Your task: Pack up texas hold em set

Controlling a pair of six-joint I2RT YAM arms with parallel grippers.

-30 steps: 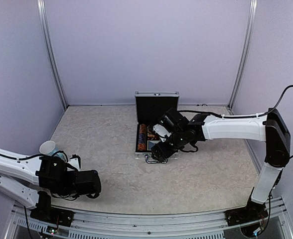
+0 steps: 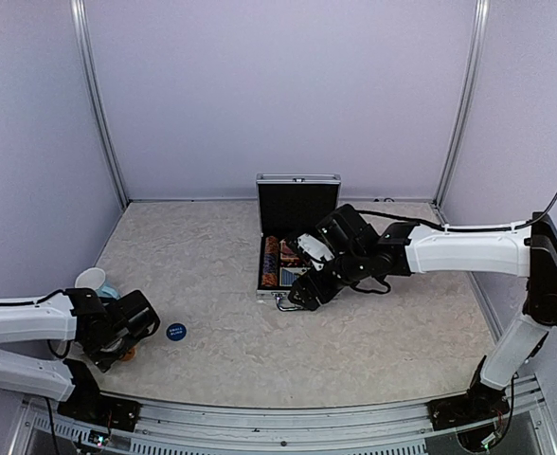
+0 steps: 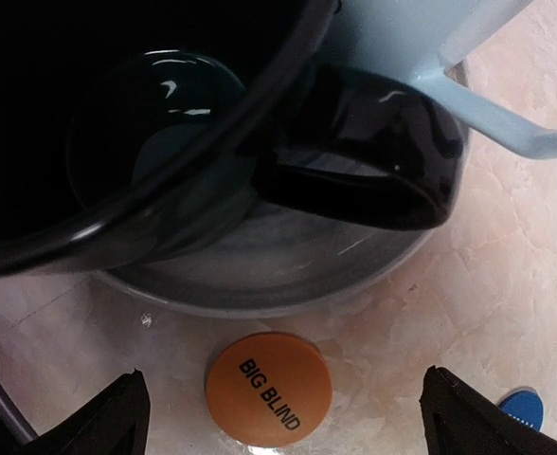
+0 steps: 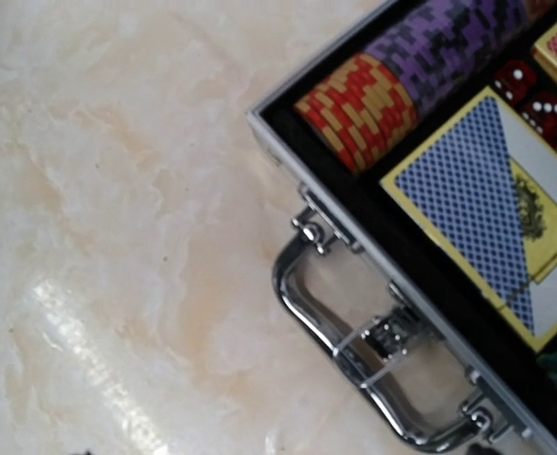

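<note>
An orange BIG BLIND button [image 3: 267, 389] lies between the open fingers of my left gripper, near cups on a saucer [image 3: 260, 284]. A blue button [image 2: 176, 332] is to its right. The open silver case [image 2: 298, 190] holds chip rows [image 4: 354, 109], blue-backed cards [image 4: 454, 199] and red dice [image 4: 547, 114]. My right gripper [image 2: 302, 296] hovers over the case's front by the handle [image 4: 297, 303]; its fingers are mostly outside the right wrist view, so its opening is unclear.
A light blue mug [image 2: 92, 279] stands at the left edge, partly behind the left arm. The middle and right front of the table [image 2: 373, 351] are clear. Walls enclose the sides and back.
My left arm has moved left toward the orange button and mug, uncovering the table round the blue button. The right arm has shifted slightly right.
</note>
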